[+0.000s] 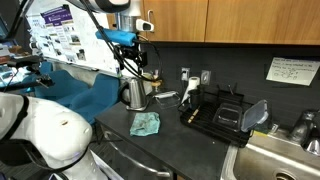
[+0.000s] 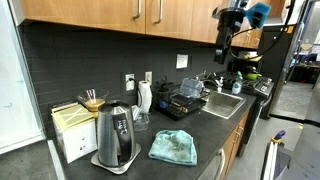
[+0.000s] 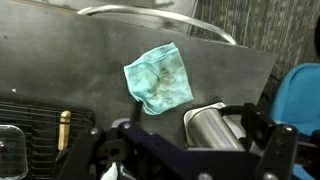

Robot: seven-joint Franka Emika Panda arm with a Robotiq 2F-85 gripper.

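Observation:
A light teal cloth (image 1: 145,124) lies spread on the dark counter; in the wrist view the cloth (image 3: 160,82) appears creased, with darker stains. My gripper is open, high above the counter, and nothing shows between its fingers. In the second exterior view the gripper (image 2: 222,56) hangs beneath the upper cabinets, well clear of the cloth (image 2: 174,147). A steel kettle (image 2: 117,135) stands upright on its base beside the cloth.
A black dish rack (image 1: 218,117) and the sink (image 1: 270,165) lie to the right. A white paper towel roll (image 2: 145,97) stands near the back wall. Wooden cabinets (image 1: 250,22) hang above. Bare counter (image 1: 180,145) surrounds the cloth's right side.

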